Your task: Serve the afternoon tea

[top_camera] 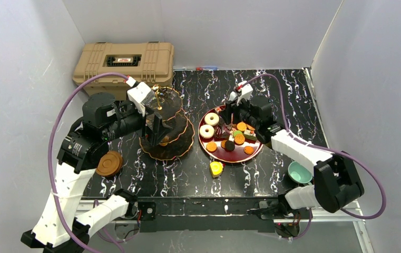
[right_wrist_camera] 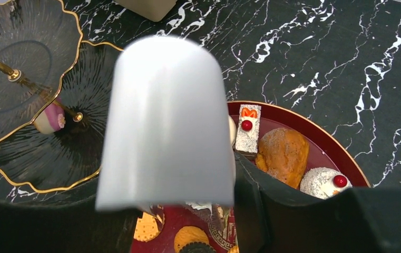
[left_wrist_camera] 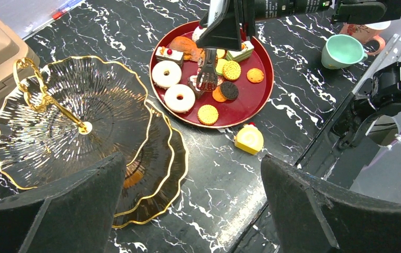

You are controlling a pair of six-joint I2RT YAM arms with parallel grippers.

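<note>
The red round tray [top_camera: 236, 156] holds white ring donuts [left_wrist_camera: 166, 74], biscuits [left_wrist_camera: 208, 114], small cakes [right_wrist_camera: 248, 132] and a brown pastry [right_wrist_camera: 285, 155]. My right gripper [top_camera: 228, 113] is over its upper left part, fingers apart. Serving tongs with a white handle [right_wrist_camera: 169, 121] stand between those fingers; whether the fingers press on them is hidden. The slotted tongs head [left_wrist_camera: 207, 79] points down among the sweets beside the donuts. My left gripper is open and empty, above the dark gold-rimmed tiered stand [left_wrist_camera: 98, 95]. A purple-and-white pastry [right_wrist_camera: 51, 117] shows on a lower tier.
A yellow cake piece [left_wrist_camera: 249, 139] lies on the marble table in front of the tray. A tan case [top_camera: 121, 66] is behind the stand, and a brown round coaster [top_camera: 109, 164] sits at left. A green cup [left_wrist_camera: 343, 51] and a patterned mug [left_wrist_camera: 364, 31] stand at right.
</note>
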